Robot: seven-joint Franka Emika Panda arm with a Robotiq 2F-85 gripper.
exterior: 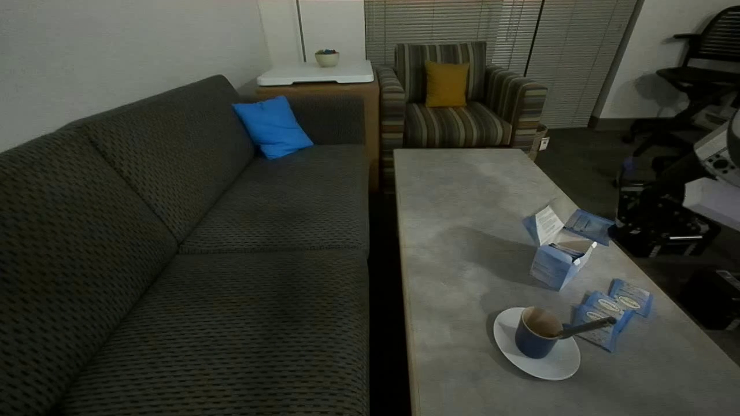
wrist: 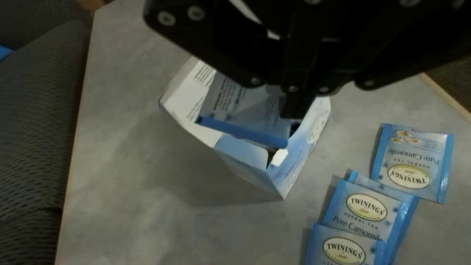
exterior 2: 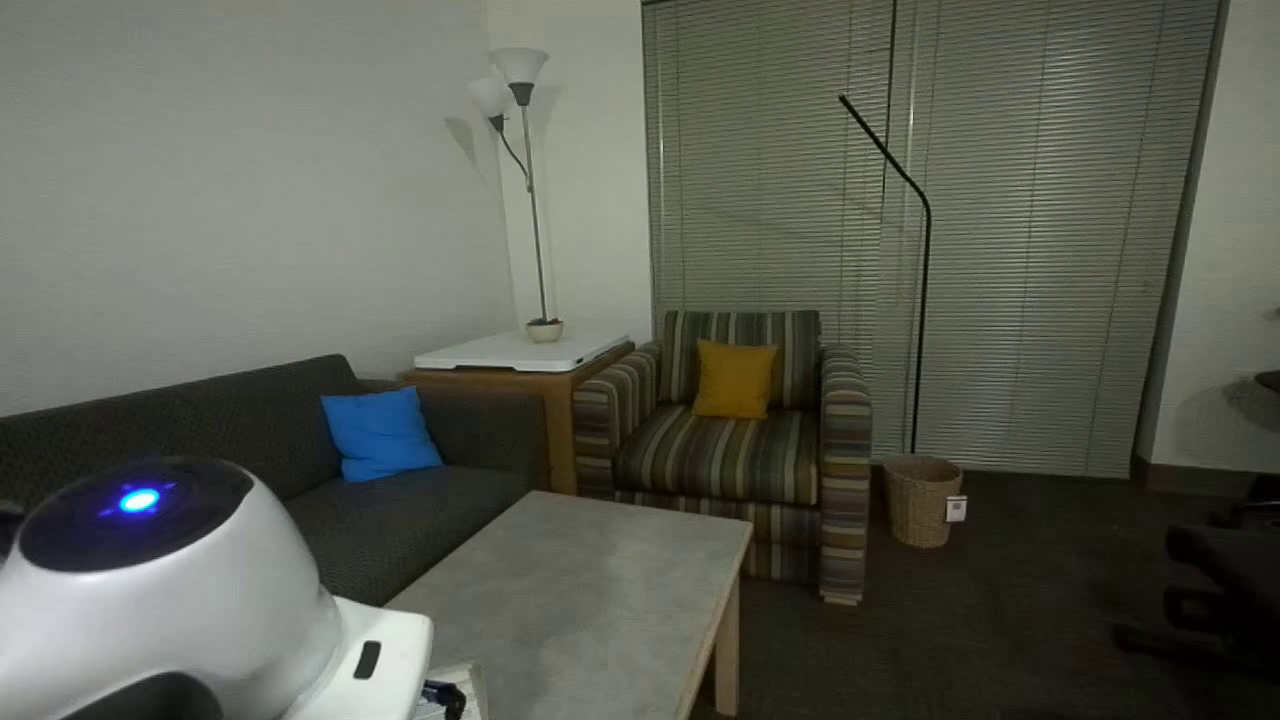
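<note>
In the wrist view my gripper is shut on one edge of a blue tea packet (wrist: 247,110). The packet hangs over the open top of a blue and white tea box (wrist: 251,165), whose lid is folded back. From the first exterior view, the held packet (exterior: 588,226) appears just behind and right of the box (exterior: 551,267), with the dark fingers at its right end. Whether the packet touches the box is unclear. Several more tea packets (wrist: 366,207) lie on the table beside the box, some overlapping.
A blue cup (exterior: 535,340) with a handled utensil in it stands on a white saucer (exterior: 510,336), close to the loose packets. The table (exterior: 451,201) is bare toward the armchair and along the sofa (exterior: 277,305) side.
</note>
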